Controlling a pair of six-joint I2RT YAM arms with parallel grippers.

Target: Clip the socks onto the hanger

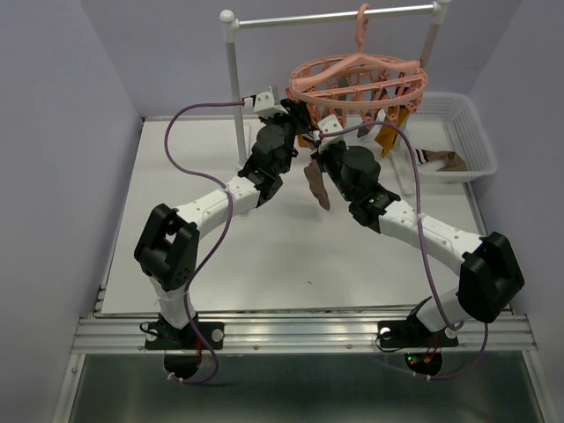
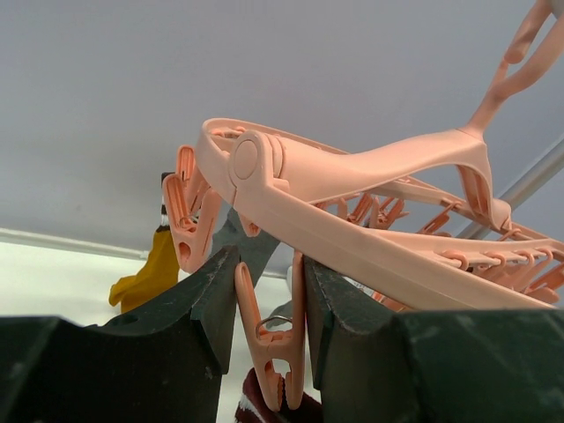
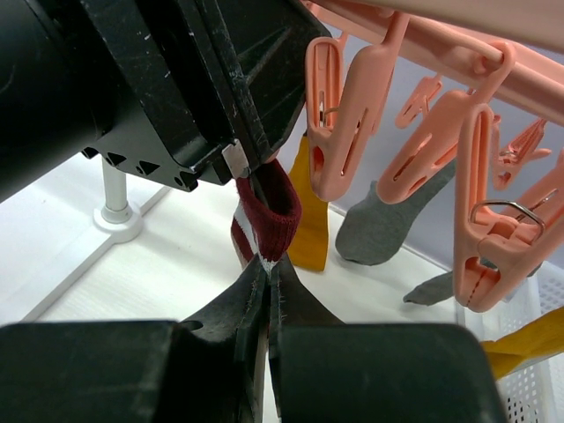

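Note:
The round pink hanger (image 1: 310,81) hangs from a white rail, with several clips around its rim. In the left wrist view my left gripper is shut on the handles of a pink clip (image 2: 292,345). A sock with a dark red cuff (image 2: 256,404) shows right at that clip's lower tips; whether it sits between them I cannot tell. In the right wrist view my right gripper is shut on the sock's cuff (image 3: 275,211), just below the black left gripper fingers (image 3: 256,70). The sock's brown foot (image 1: 317,185) dangles underneath in the top view.
Grey sock (image 3: 379,231) and mustard sock (image 3: 307,220) hang at other clips. A white basket (image 1: 480,145) holding a striped brown sock (image 1: 449,160) stands at right. Both grippers are close together under the hanger rim; the front table is clear.

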